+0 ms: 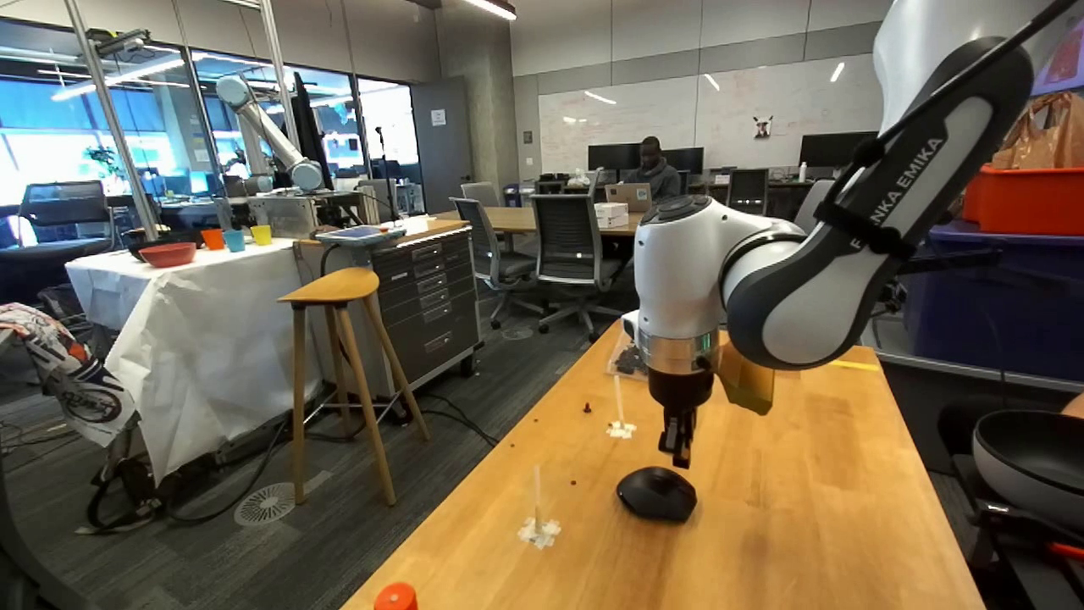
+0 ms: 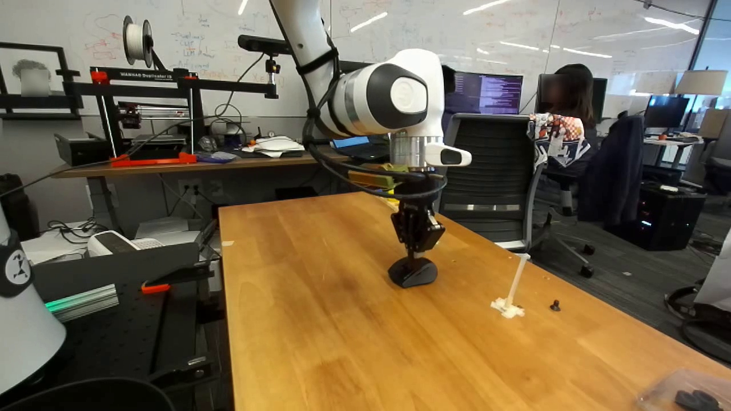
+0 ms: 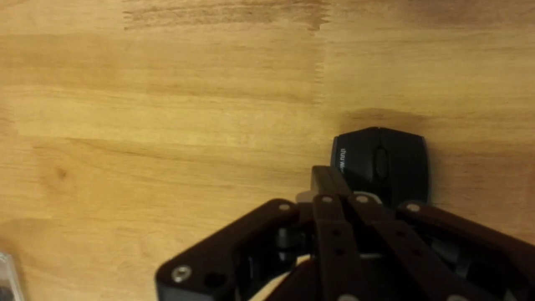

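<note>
A black computer mouse [image 1: 656, 495] lies on the wooden table; the second exterior view also shows the mouse [image 2: 413, 273]. Just above it in the first exterior view hangs my gripper [image 1: 677, 447], pointing down. Seen from the wrist, the closed gripper overlaps the left side of the mouse [image 3: 401, 160] and hides its rear part. The fingers are pressed together and nothing shows between them. Whether the fingertips touch the mouse is hard to tell.
Two thin white sticks, one stick [image 1: 538, 498] nearer and another stick [image 1: 619, 402] farther back, stand taped along the table's left side. A clear box with dark pieces [image 1: 627, 356] sits at the back. An orange cap [image 1: 395, 596] is in front. The table's right side is clear.
</note>
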